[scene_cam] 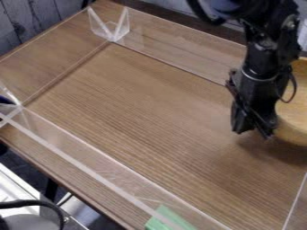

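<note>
My gripper [246, 126] is at the right side of the tray, pointing down near the floor of the wooden surface, shut, with nothing visible between its fingers. A tan bowl [290, 133] sits at the right edge, mostly hidden behind the gripper and arm, with only part of its rim and side showing.
Clear plastic walls [96, 157] border the wooden surface [132, 108], which is empty across its middle and left. A small green piece [168, 218] lies at the bottom edge. A black cable [36, 208] is at the lower left.
</note>
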